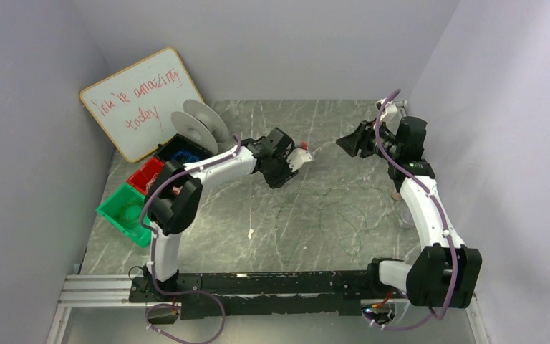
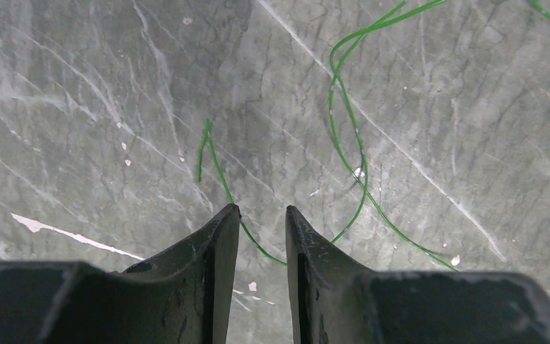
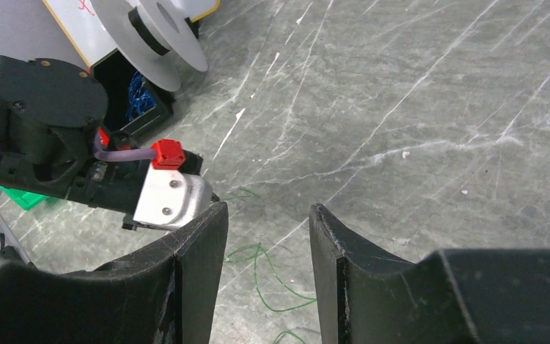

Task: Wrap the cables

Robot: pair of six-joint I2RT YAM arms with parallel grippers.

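Thin green cables (image 1: 321,215) lie in loose loops on the grey table, mostly right of centre; in the left wrist view a crossed green cable (image 2: 363,161) is seen close below. My left gripper (image 1: 279,179) is over the middle of the table, pointing down, open, with nothing between its fingers. My right gripper (image 1: 347,143) is raised at the right side above the cables, its fingers apart and empty in the right wrist view (image 3: 268,218).
Green (image 1: 104,211), red (image 1: 134,175) and black (image 3: 150,118) bins stand at the left, the black one holding blue cables. White spools (image 1: 190,125) and a whiteboard (image 1: 129,86) are behind them. Small objects (image 1: 406,215) are beside the right arm.
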